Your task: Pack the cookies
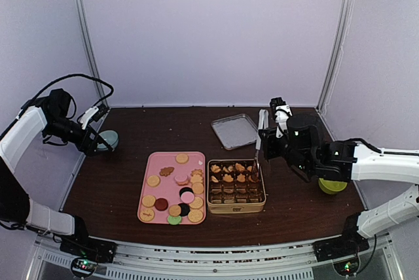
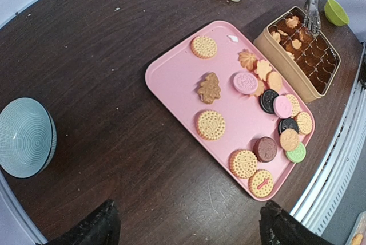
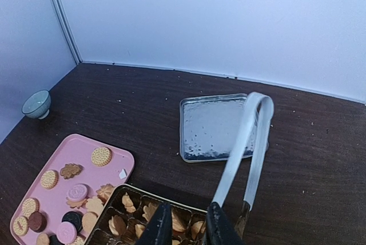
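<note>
A pink tray [image 1: 171, 188] holds assorted round and shaped cookies. Beside it sits a gridded box [image 1: 236, 205], several compartments in its rear part filled with brown cookies. My right gripper is low over the box's back; whether anything lies between its fingers is unclear. White tongs [image 3: 258, 147] stand upright at the box's back right, metal ends down inside it, near that gripper. My left gripper hangs open and empty at the left, above the table near the blue bowl [image 2: 23, 136].
An empty metal tray [image 1: 234, 131] lies behind the box. A green bowl [image 1: 332, 187] is at the right, under the right arm. The table's back left is clear.
</note>
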